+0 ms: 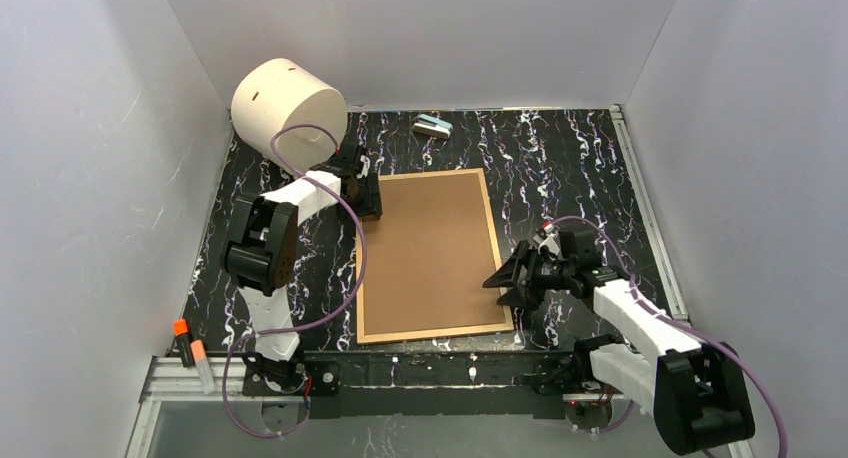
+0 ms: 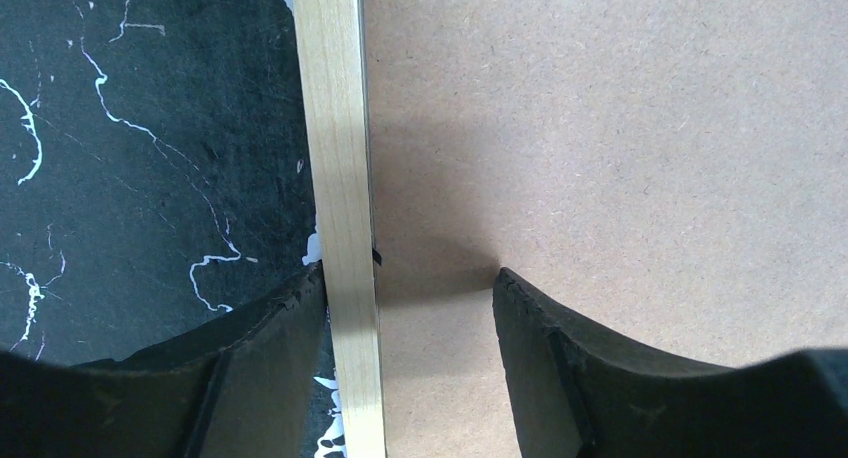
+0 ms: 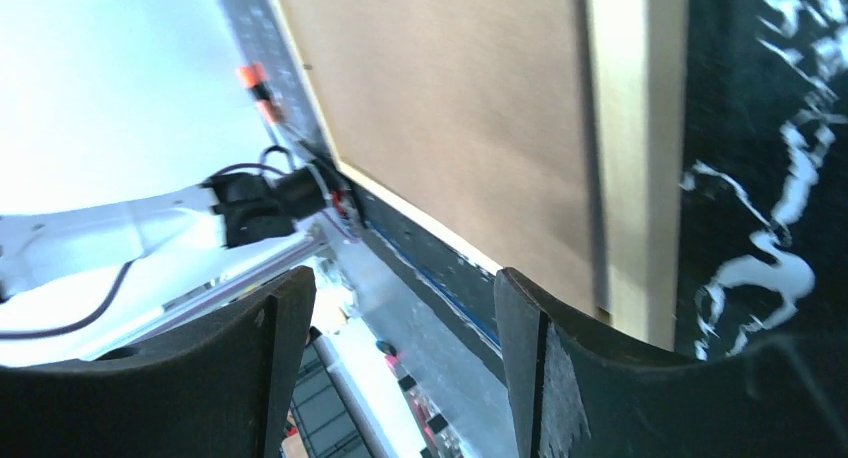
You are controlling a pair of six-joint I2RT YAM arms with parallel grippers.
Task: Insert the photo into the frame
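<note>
The wooden frame (image 1: 430, 332) lies on the dark table, filled by a plain brown panel (image 1: 430, 248); no photo print shows. At its upper left side is my left gripper (image 1: 372, 200). In the left wrist view, its fingers stand either side of the left frame bar (image 2: 345, 218): one meets the bar's outer edge, while a gap shows between the bar and the other, over the panel. How firmly it grips cannot be told. My right gripper (image 1: 494, 290) hovers by the lower right frame side, open and empty, its fingers (image 3: 540, 348) parted near the right bar (image 3: 640, 158).
A big white cylinder (image 1: 290, 108) lies at the back left, close to my left arm. A small stapler (image 1: 432, 126) rests behind the frame. Two orange-tipped markers (image 1: 183, 340) sit at the front left. Bare table (image 1: 560, 158) stretches right of the frame.
</note>
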